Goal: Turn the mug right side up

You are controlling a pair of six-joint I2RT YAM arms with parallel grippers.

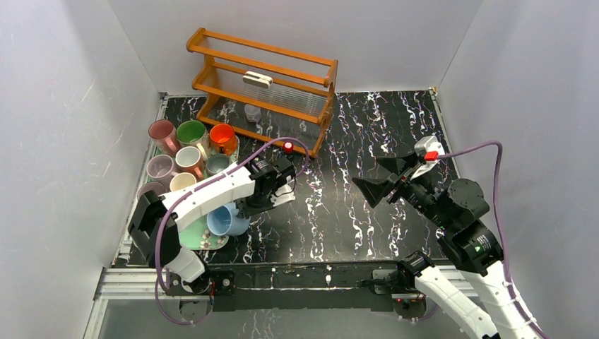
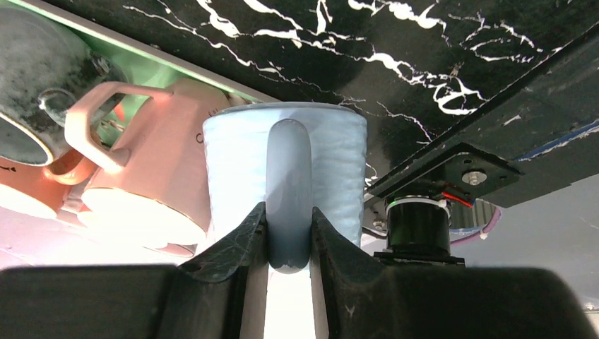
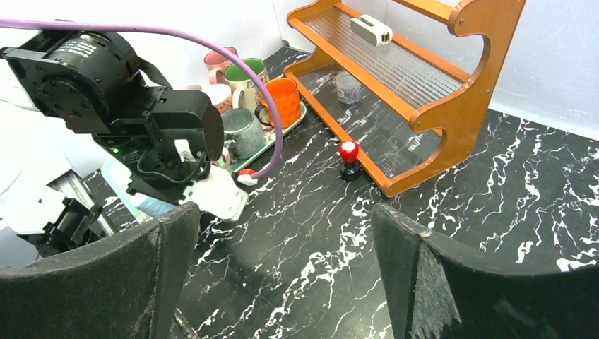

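The light blue mug [image 1: 225, 221] hangs tilted on its side over the right part of the green tray [image 1: 196, 236], its opening turned to the left. My left gripper is shut on the mug's handle [image 2: 289, 176], one finger on each side of it. In the top view the arm partly covers the mug and those fingertips. Whether the mug touches the tray is hard to tell. Far to the right, my right gripper [image 1: 368, 171] stays open above the table, nothing between its fingers.
Several upright mugs crowd the tray's back and left, among them an orange mug [image 1: 223, 137] and a grey mug [image 1: 217, 164]. A pink mug [image 2: 159, 148] sits close beside the blue one. Behind stands a wooden rack [image 1: 264, 111]. The table's middle [image 1: 332, 219] is clear.
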